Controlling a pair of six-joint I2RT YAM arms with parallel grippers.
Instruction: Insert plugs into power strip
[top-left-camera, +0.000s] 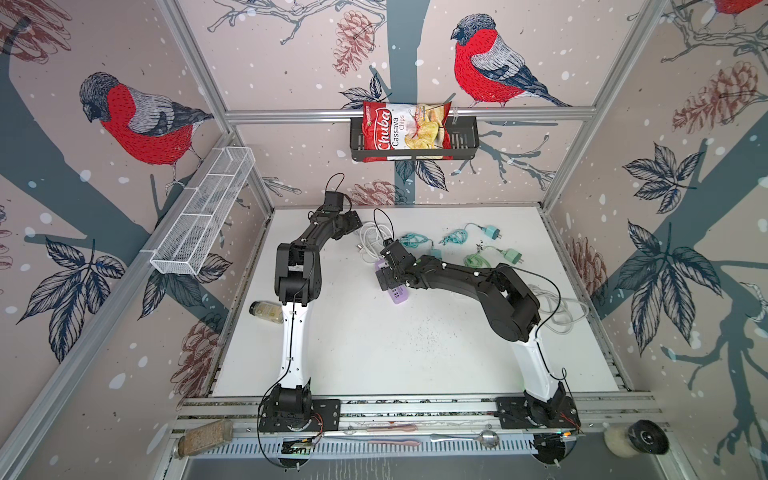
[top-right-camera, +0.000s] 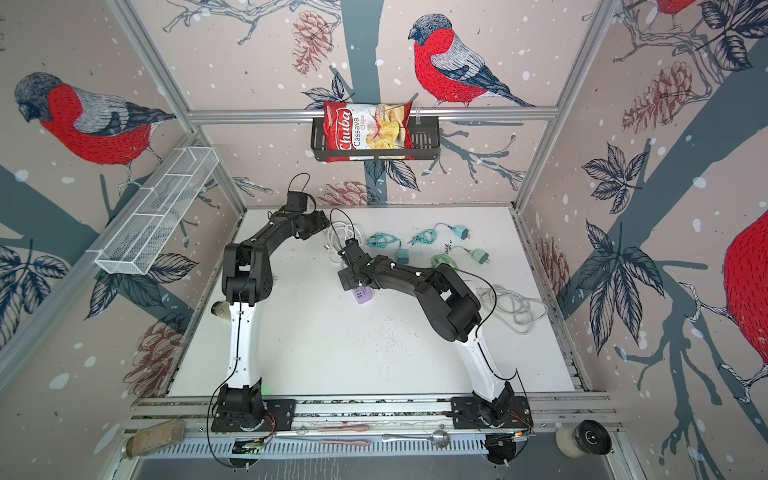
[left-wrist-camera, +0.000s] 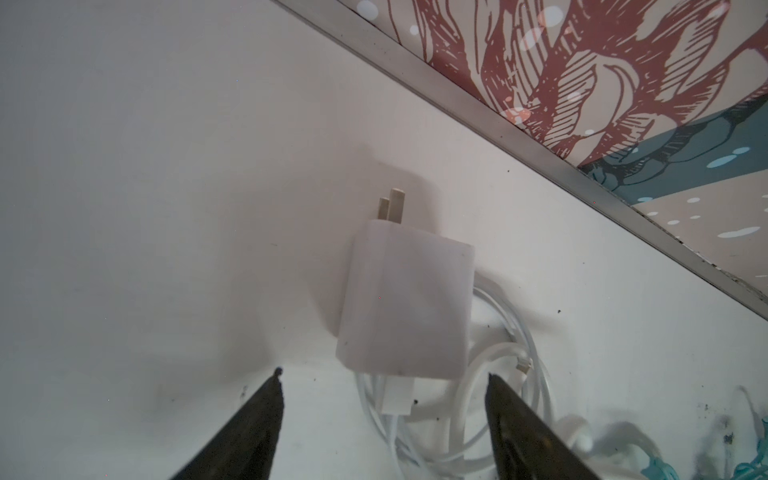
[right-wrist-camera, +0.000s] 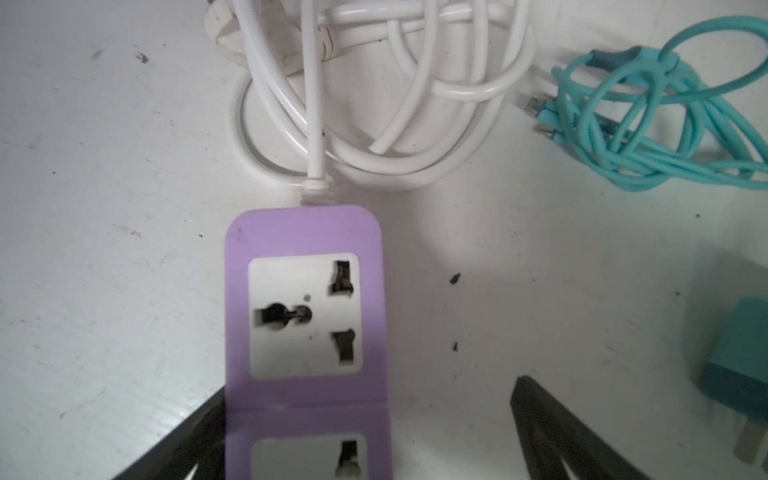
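Observation:
A white plug adapter (left-wrist-camera: 412, 300) with two flat prongs lies at the back left, a white cable in its end. Over it, my left gripper has its fingers apart; the adapter sits ahead of the fingertips (left-wrist-camera: 260, 416), not between them. The purple power strip (right-wrist-camera: 306, 228), with white socket faces, fills the left of the right wrist view, its near end out of frame. My right gripper is down and open around it; one finger (right-wrist-camera: 196, 440) is beside its left edge, the tip hidden by the strip. Contact cannot be told. A teal plug (right-wrist-camera: 740, 348) lies to the right.
Coiled white cable (right-wrist-camera: 416, 164) lies behind the strip, beside a teal cable (right-wrist-camera: 640, 120). More green plugs (top-left-camera: 512, 256) sit at the back right. A jar (top-left-camera: 266, 311) lies at the left edge. The front middle of the table is clear.

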